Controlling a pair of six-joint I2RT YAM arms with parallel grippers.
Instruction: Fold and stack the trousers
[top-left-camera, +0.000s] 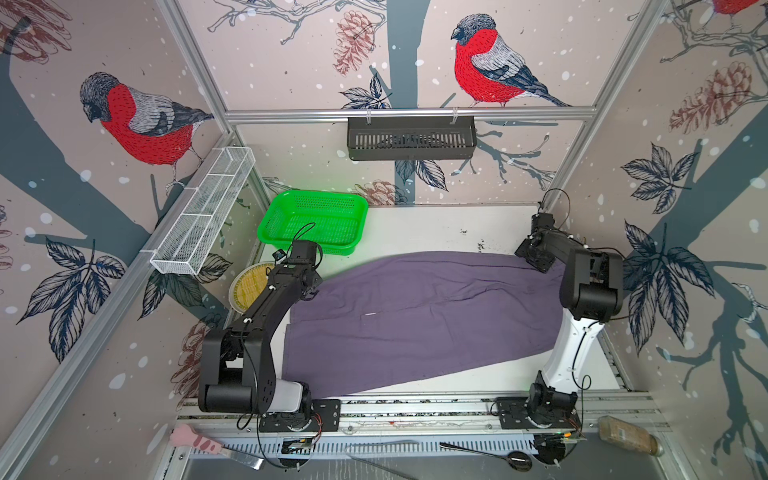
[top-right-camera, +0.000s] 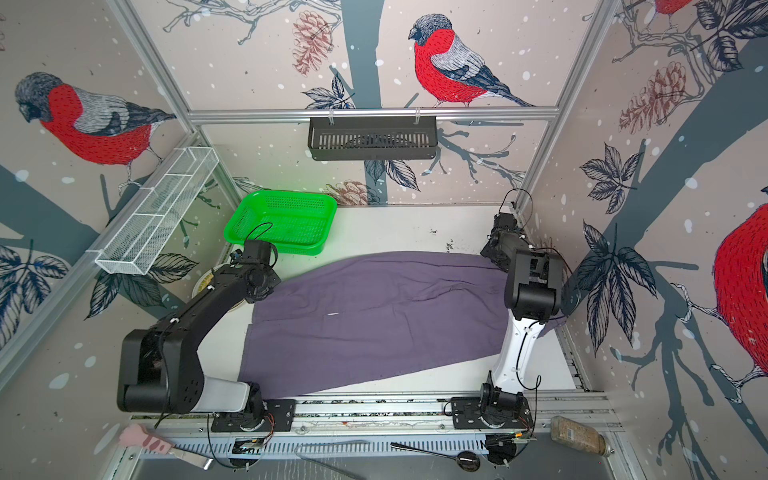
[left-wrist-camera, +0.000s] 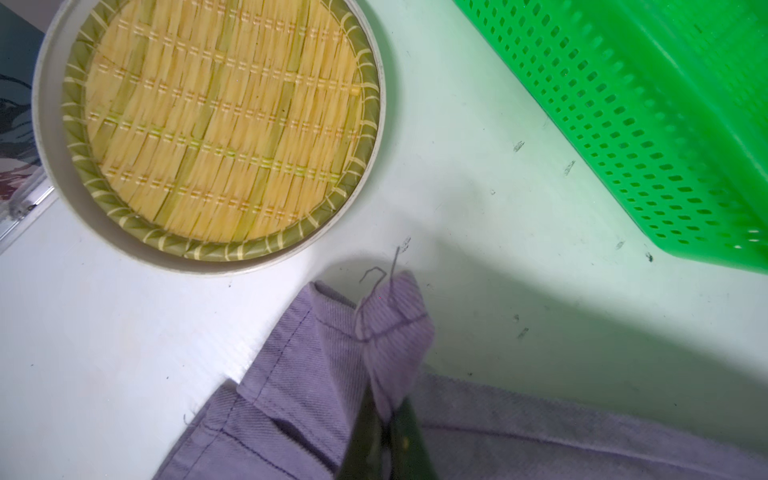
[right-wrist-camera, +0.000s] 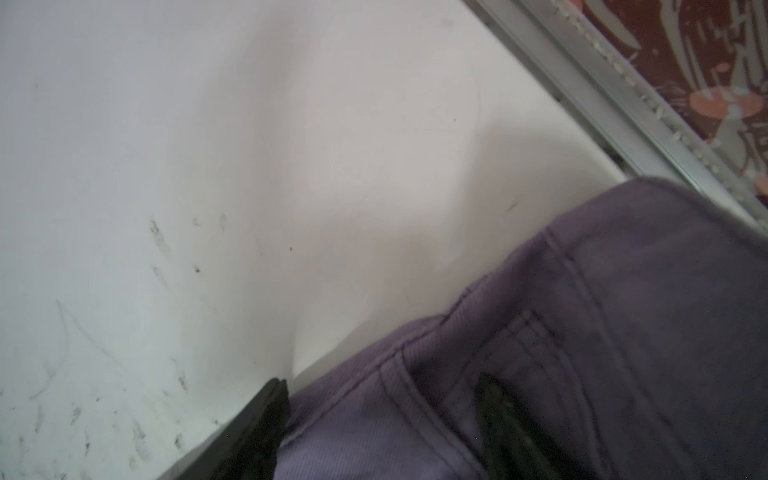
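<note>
Purple trousers (top-left-camera: 424, 320) lie stretched flat across the table, one leg nearer the back and the other nearer the front, with a few creases. My left gripper is shut on the back leg's hem, a puckered fold of cloth (left-wrist-camera: 396, 320) poking up beyond its fingertips. At the trousers' far right back edge is my right gripper, whose fingers (right-wrist-camera: 260, 424) stand apart over the seamed cloth near a pocket (right-wrist-camera: 520, 360). Cloth shows between those fingers, but whether they touch it I cannot tell.
The green basket (top-left-camera: 312, 220) stands at the back left, close to my left gripper. A round tray with a woven bamboo mat (left-wrist-camera: 224, 128) sits left of it. Bare white table (top-left-camera: 424, 228) shows behind the trousers, with a strip at the front right.
</note>
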